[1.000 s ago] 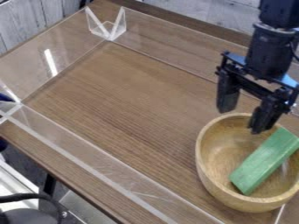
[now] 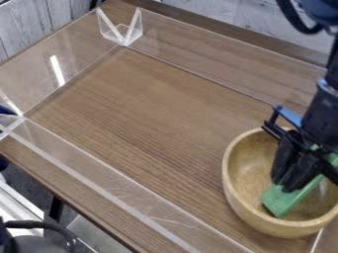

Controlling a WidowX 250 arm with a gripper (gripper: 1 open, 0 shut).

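Observation:
My black gripper [image 2: 295,153] reaches down from the upper right into a tan round bowl [image 2: 246,178] at the lower right. Its fingertips are over a green oblong object [image 2: 284,201] in the bowl and partly hide it. Whether anything is between the fingers is hard to tell; they look close together.
A wooden table [image 2: 132,99] fills most of the view, largely clear to the left of the bowl. A small blue part is on the gripper near the right edge. Clear plastic edging and dark equipment are at the left and lower left.
The gripper has moved down and toward the front, from above the bowl's back rim into the bowl over the green object, hiding more of it.

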